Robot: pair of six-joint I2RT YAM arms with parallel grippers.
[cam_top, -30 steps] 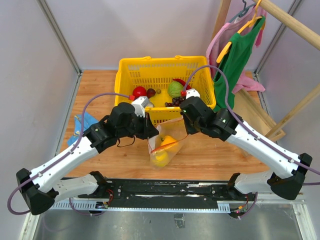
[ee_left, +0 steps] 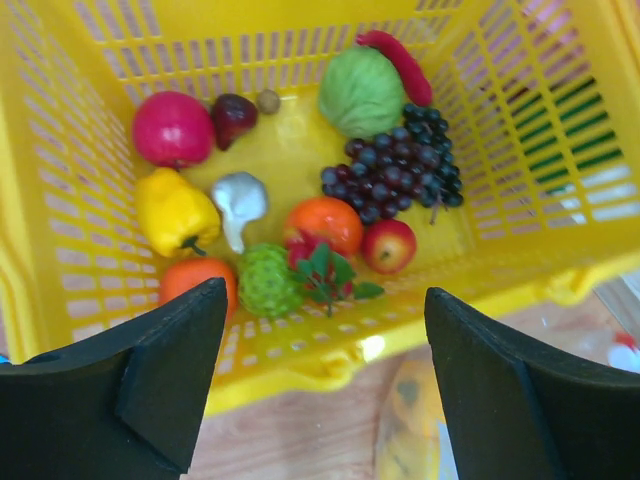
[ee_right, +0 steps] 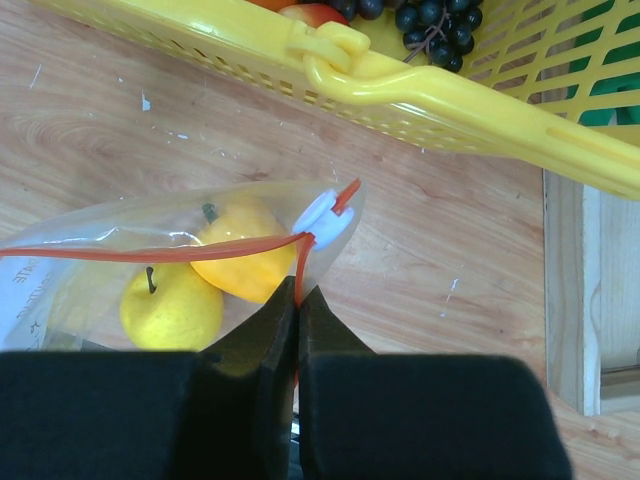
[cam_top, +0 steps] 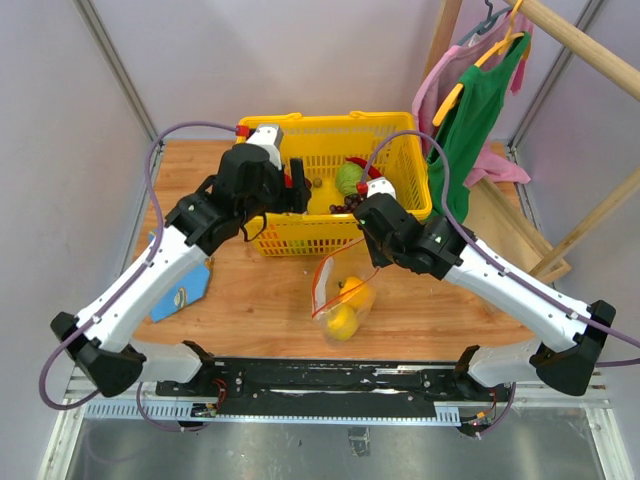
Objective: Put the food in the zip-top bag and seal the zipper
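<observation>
A clear zip top bag (ee_right: pixel 130 225) with an orange zipper edge hangs from my right gripper, which is shut on the bag's edge near the white slider (ee_right: pixel 322 220). Its mouth is parted. A yellow apple (ee_right: pixel 172 305) and a yellow-orange pepper-like piece (ee_right: pixel 245 255) are inside. My left gripper is open and empty above the near side of the yellow basket (ee_left: pixel 560 285). Below it in the basket lie a yellow pepper (ee_left: pixel 175 210), grapes (ee_left: pixel 390 175), a cabbage (ee_left: pixel 362 92), a garlic bulb (ee_left: pixel 240 200) and other food.
A blue cloth (cam_top: pixel 185 292) lies on the table at the left. Right of the basket stands a wooden rack with a green garment (cam_top: pixel 475 130). The basket's near rim (ee_right: pixel 420 95) rises close behind the bag. Bare table lies to the bag's right.
My left gripper was at the bag's left edge, let go of it, and has moved up and away over the basket. My right gripper has stayed nearly still, holding the bag.
</observation>
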